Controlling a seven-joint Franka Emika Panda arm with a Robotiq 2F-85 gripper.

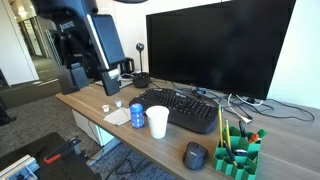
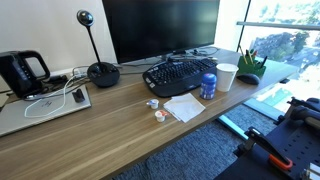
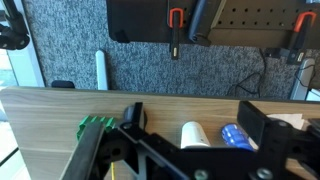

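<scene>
My gripper (image 1: 95,82) is open, high at the left in exterior view 1, with nothing seen between its fingers. In the wrist view its dark fingers frame the lower part of the picture. On the wooden desk (image 1: 172,148), a blue can (image 1: 137,115) stands left of a white cup (image 1: 157,121). Both are below the gripper in the wrist view, where the cup (image 3: 193,134) and can (image 3: 236,137) are partly covered by it. The gripper is not recognisable in exterior view 2.
A black mouse (image 1: 195,156) and a green organizer (image 1: 238,162) with pens lie to the right. Behind are a keyboard (image 1: 182,108) and a monitor (image 1: 215,50). White paper (image 2: 184,107) and small white items (image 2: 160,115) lie near the can. Bare desk (image 2: 80,145) spreads to the left.
</scene>
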